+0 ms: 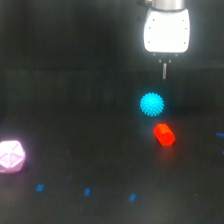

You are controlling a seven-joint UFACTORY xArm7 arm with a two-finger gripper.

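Note:
My gripper [164,71] hangs from the white hand [166,32] at the top right, its thin fingers pointing down. They appear as one narrow line, so whether they are open or shut does not show. I see nothing hanging from them. Below and slightly left is a light-blue knobbly ball [151,104], apart from the fingertips. A red block [164,134] with angled sides lies just below the ball in the view. At the far left is a pale pink many-faced ball [11,156].
Small blue marks [87,191] dot the dark surface [90,130] along the lower part of the view, with another at the right edge. Between the pink ball and the red block the surface is clear.

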